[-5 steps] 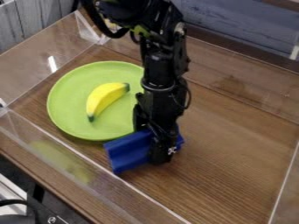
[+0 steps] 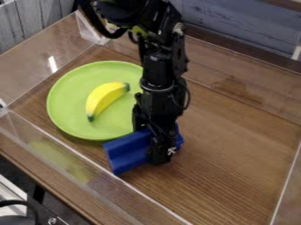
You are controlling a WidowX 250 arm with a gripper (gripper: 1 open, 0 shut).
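The black gripper [image 2: 157, 132] reaches down from the top centre onto a blue object [image 2: 126, 154] near the front of the wooden table, its lower part covering much of that object. I cannot make out how far apart its fingers are. Just left of the arm, a green plate [image 2: 70, 114] holds a yellow banana [image 2: 104, 97].
The wooden table [image 2: 231, 149] is clear to the right. Transparent walls run along the left and right edges of the workspace. A grey slatted surface [image 2: 235, 31] lies beyond the back edge, and dark cables show at the lower left.
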